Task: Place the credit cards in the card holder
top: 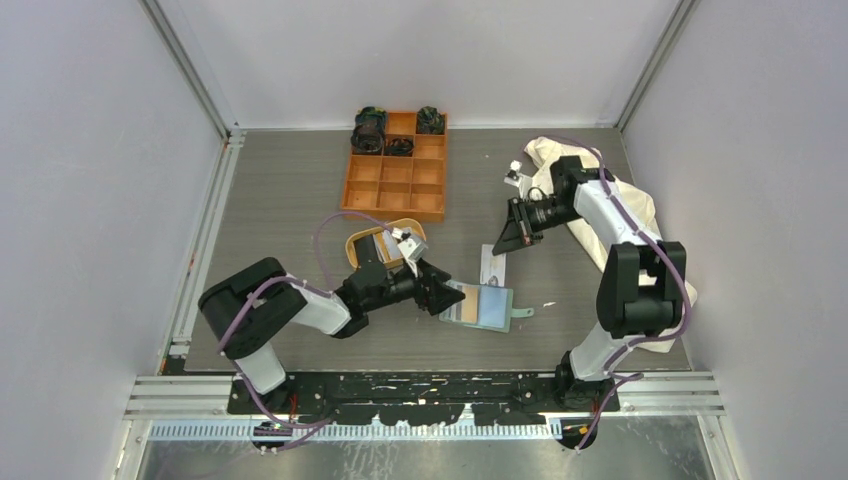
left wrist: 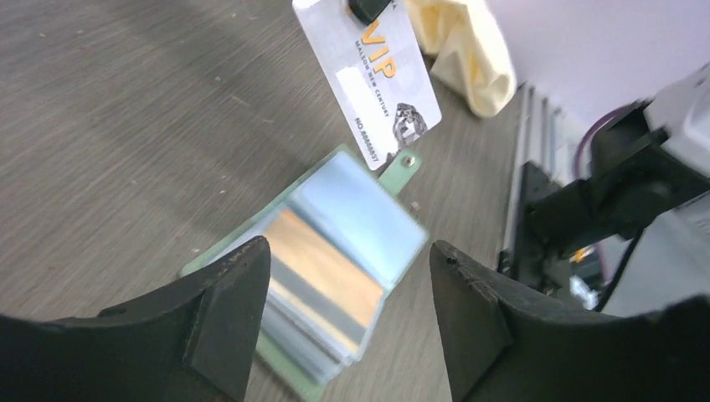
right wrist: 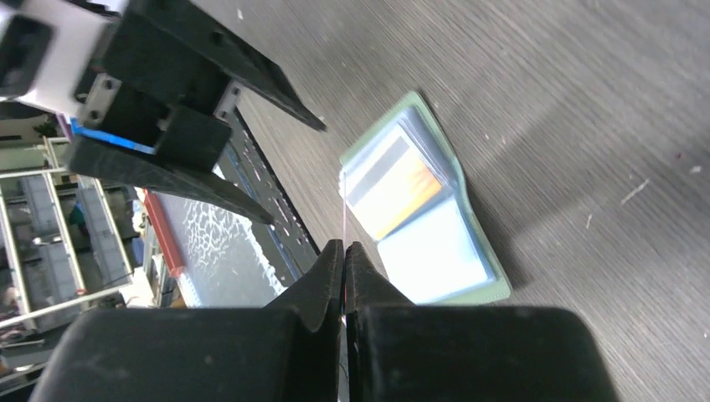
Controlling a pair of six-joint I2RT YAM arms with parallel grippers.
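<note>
In the right gripper (top: pixel 524 248), shut on its top edge, is a white VIP card (left wrist: pixel 376 84) with gold letters. From above, the card hangs just behind the card holder (top: pixel 481 306); its lower end seems to reach the holder's back edge, and whether they touch I cannot tell. Right wrist view: the card shows only as a thin edge-on line over the fingers (right wrist: pixel 322 285). The pale green holder lies open flat, with a tan card (left wrist: pixel 316 274) and blue pocket (left wrist: pixel 356 213) showing. My left gripper stands open beside the holder's left end, nothing between its fingers.
A yellow basket (top: pixel 352 251) with cards lies behind the left arm. Farther back is an orange compartment tray (top: pixel 397 187) holding dark items. Cream cloth (top: pixel 640 203) covers the right side under the right arm. Table around the holder's front is clear.
</note>
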